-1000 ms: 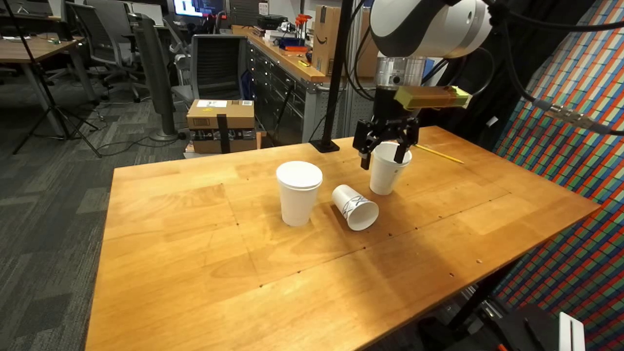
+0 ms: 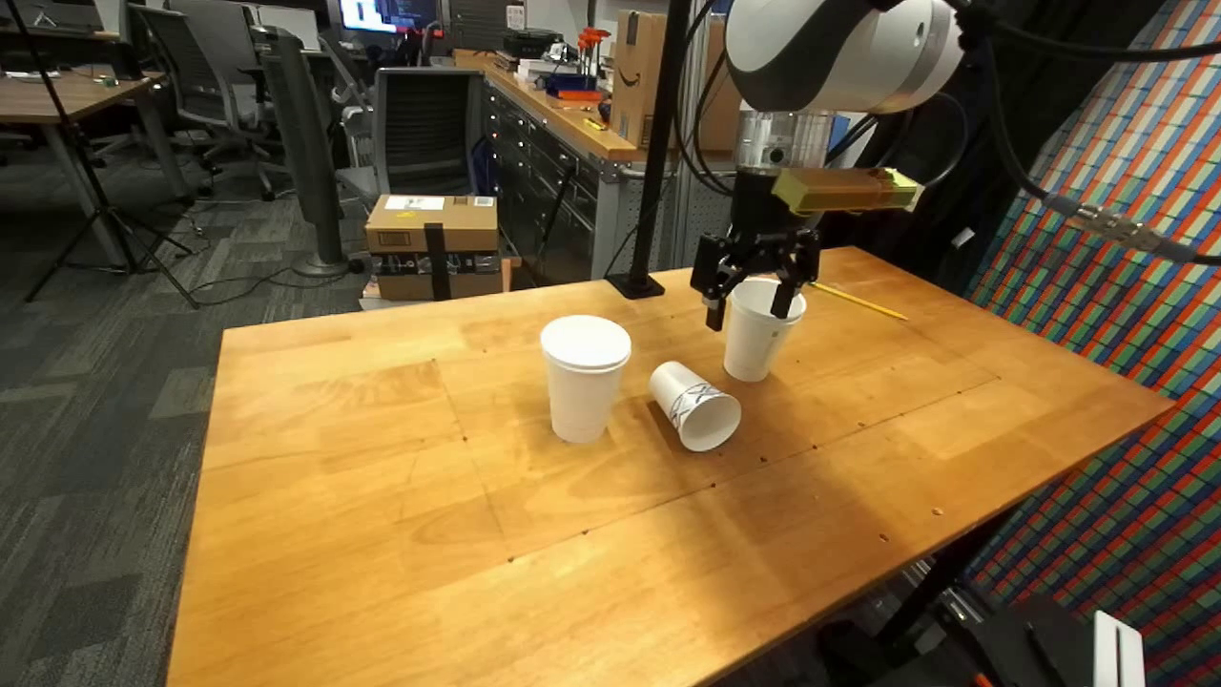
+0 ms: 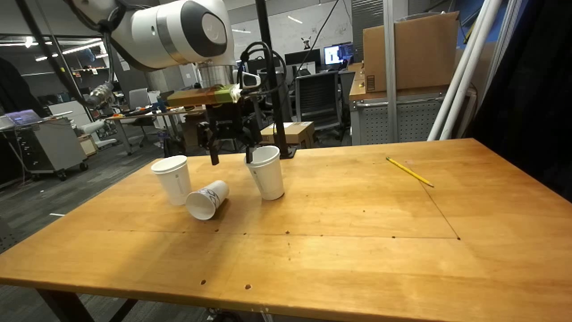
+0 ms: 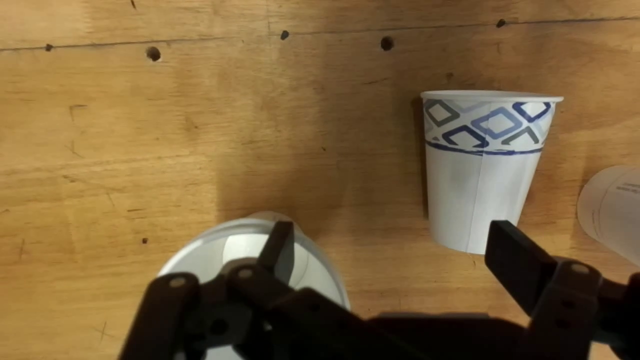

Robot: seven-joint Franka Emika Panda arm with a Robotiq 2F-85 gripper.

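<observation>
My gripper [image 2: 750,317] stands open above the table with its two fingers wide apart. One finger [image 4: 278,250] overlaps the mouth of an upright white cup [image 3: 268,174] in the wrist view; whether it dips below the rim or touches the cup I cannot tell. The other finger [image 4: 519,264] shows just below the base of a patterned paper cup [image 4: 480,180]. That cup, with blue and grey diamonds near its rim, lies on its side. Beyond it stands a white cup with a white lid [image 2: 585,384], upright, only partly seen in the wrist view.
A yellow pencil [image 3: 410,171] lies away from the cups on the bare wooden table [image 3: 348,268]. A black post [image 2: 636,285] rises from the table's back edge, near the open cup. Wide free room lies at the front of the table.
</observation>
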